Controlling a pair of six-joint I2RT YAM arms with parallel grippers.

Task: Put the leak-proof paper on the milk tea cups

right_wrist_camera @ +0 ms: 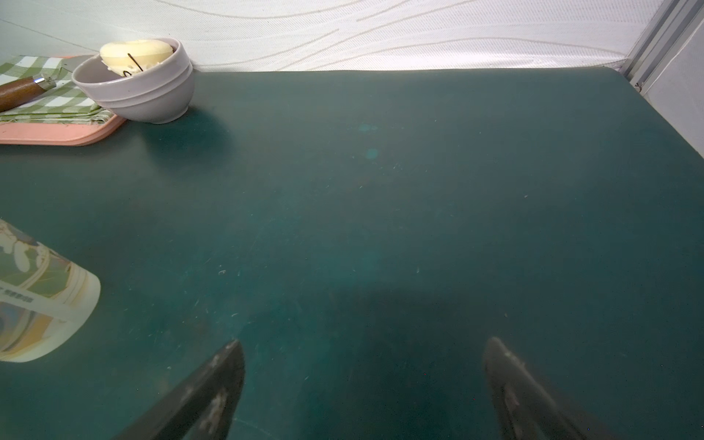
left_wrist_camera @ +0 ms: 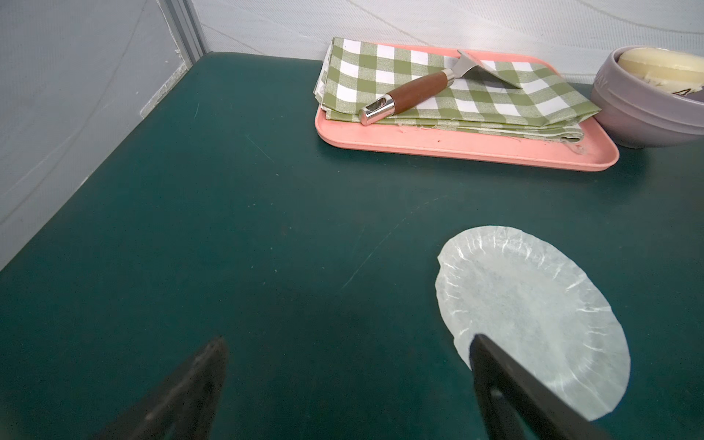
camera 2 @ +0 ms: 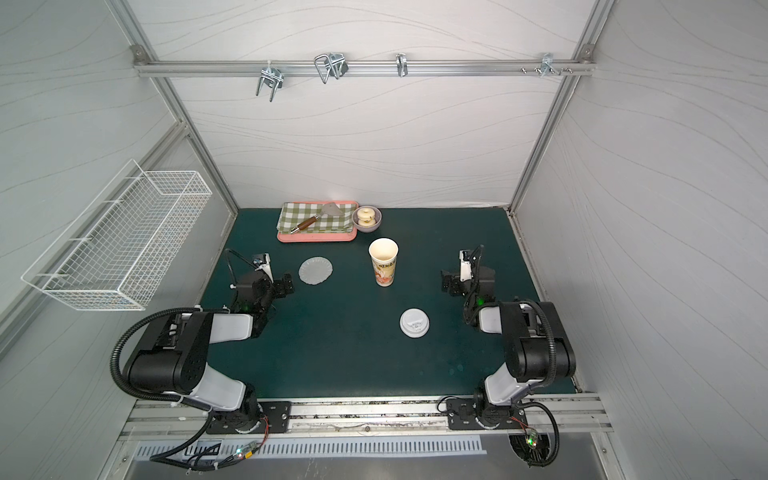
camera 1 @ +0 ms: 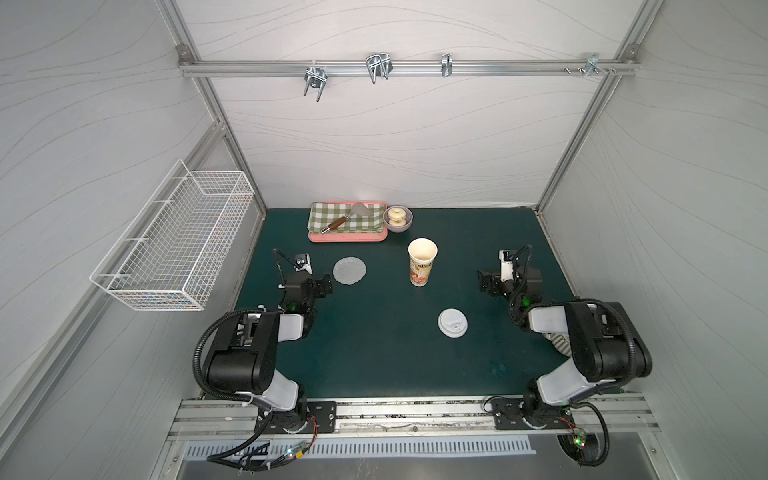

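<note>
A round translucent paper sheet (camera 1: 349, 270) lies flat on the green table, just right of my left gripper; the left wrist view shows its crinkled rim. An upright milk tea cup (camera 1: 420, 266), open at the top, stands near the middle, and a white lid (camera 2: 414, 322) lies in front of it, slightly right. My left gripper is open and empty above the table. My right gripper is also open and empty, right of the cup, whose lower part shows at the left edge of the right wrist view.
At the back stand a pink tray (left_wrist_camera: 462, 154) with checked cloth and spatula, and a bowl (right_wrist_camera: 139, 95) with pale items. A wire basket (camera 1: 172, 240) hangs on the left wall. The back right and front middle are largely clear. Striped cloth peeks out beside the right arm.
</note>
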